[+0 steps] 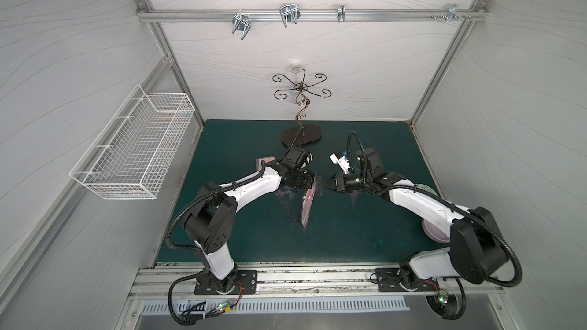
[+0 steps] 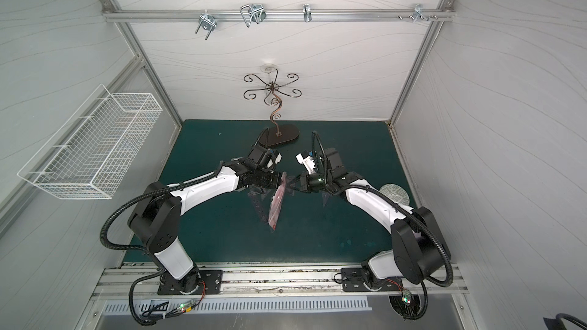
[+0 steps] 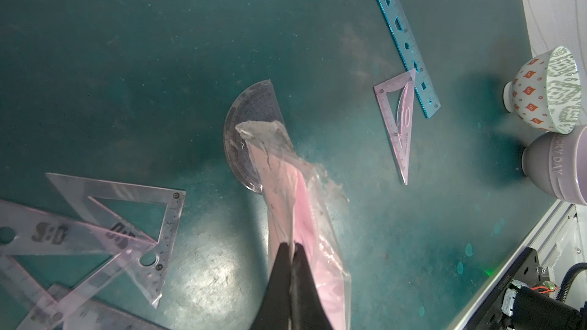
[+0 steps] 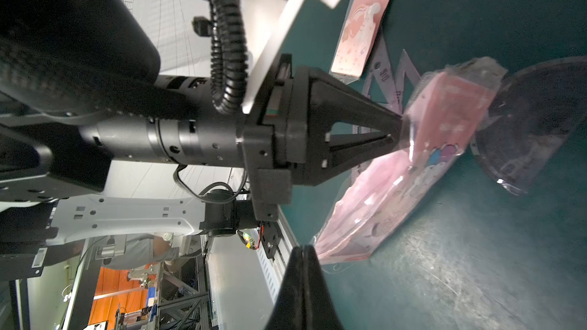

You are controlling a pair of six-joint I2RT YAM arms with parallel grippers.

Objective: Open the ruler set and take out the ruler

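Observation:
The pink ruler-set pouch (image 4: 422,140), a clear plastic sleeve with a pink card, hangs above the table with my left gripper shut on its side. In the left wrist view its crumpled top end (image 3: 269,140) points away from the fingers. My right gripper is shut, nothing showing between its fingers; in the top left view it (image 1: 329,183) stands just right of the pouch. A blue ruler (image 3: 406,49) lies on the table, partly under a small pink triangle (image 3: 408,128). A clear protractor (image 3: 238,128) lies beneath the pouch.
Clear set squares (image 3: 165,226) overlap on the table, and a pink printed packet (image 4: 367,21) lies near them. A patterned bowl (image 3: 538,88) and a purple cup (image 3: 553,162) stand at the right edge. An ornamental metal stand (image 1: 311,133) is at the back.

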